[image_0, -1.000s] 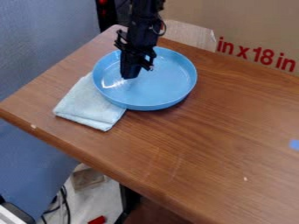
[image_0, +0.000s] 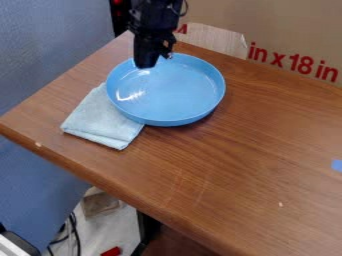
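Observation:
My black gripper (image_0: 147, 58) is at the top of the view, over the back rim of a blue plate (image_0: 170, 92) on the wooden table. Its fingertips are small and dark, and I cannot tell whether they are open or shut. A folded pale blue-grey cloth (image_0: 98, 122) lies at the left of the plate, partly beside or under its edge.
The wooden table (image_0: 247, 180) is clear to the right and front, apart from a small blue patch (image_0: 335, 165) at the right. A cardboard panel (image_0: 287, 30) with red print stands behind. The table's left edge drops to the floor.
My gripper has moved up and back, toward the top left, from over the plate's middle to its back rim. The plate and cloth look unchanged.

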